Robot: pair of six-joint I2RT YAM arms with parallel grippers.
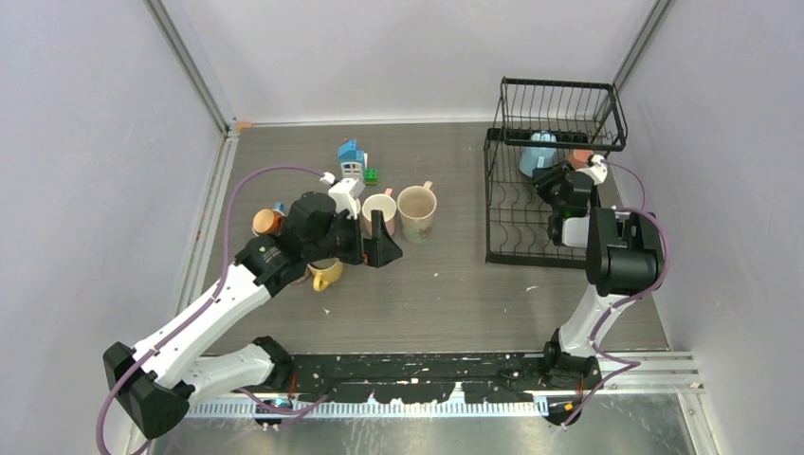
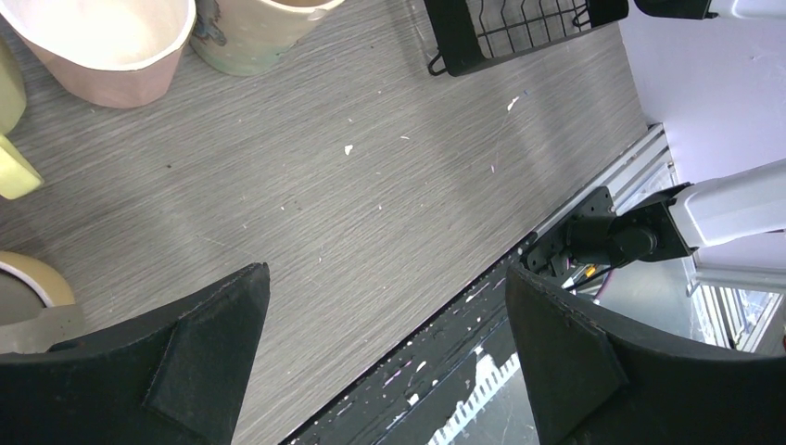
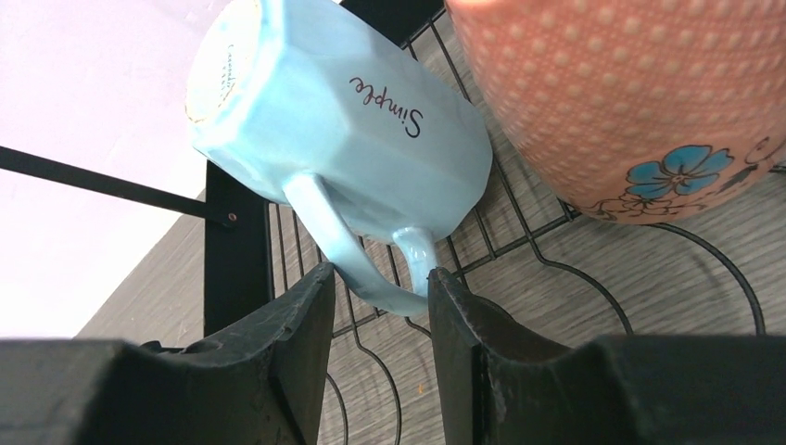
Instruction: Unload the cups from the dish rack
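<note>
In the black dish rack a light blue cup lies on its side, and an orange flowered cup is beside it. My right gripper is at the blue cup's handle, fingers part open on either side of its lower bend; whether they touch it is unclear. My left gripper stands open and empty above the left of the table, beside several cups, including a pink cup, a cream cup and a yellow cup.
A small blue-and-white toy house stands at the back. The middle and front of the table are clear. The rack has an upper tier over the cups, close to the right wall.
</note>
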